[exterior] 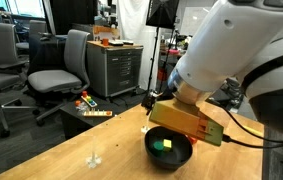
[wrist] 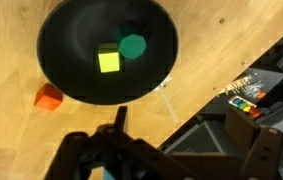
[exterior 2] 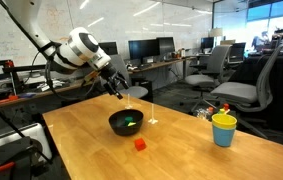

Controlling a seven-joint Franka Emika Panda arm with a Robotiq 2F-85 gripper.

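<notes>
A black bowl point(wrist: 61, 75) fills the upper left of the wrist view, with a yellow block point(wrist: 109, 58) and a green block point(wrist: 132, 46) inside it. An orange-red block point(wrist: 48, 97) lies on the table just outside the rim; exterior view 2 shows the same red block point(exterior 2: 139, 144) in front of the bowl point(exterior 2: 126, 127). My gripper is open and empty, its dark fingers spread along the lower part of the wrist view. In exterior view 2 the gripper point(exterior 2: 118, 88) hangs above the bowl, clear of it.
A yellow-and-blue bucket point(exterior 2: 224, 130) with coloured items behind it stands on the table. Two thin white upright sticks point(exterior 2: 152, 113) rise near the bowl. Beside the table is a dark box point(exterior: 79, 121) with coloured things on it. Much of the front table is bare.
</notes>
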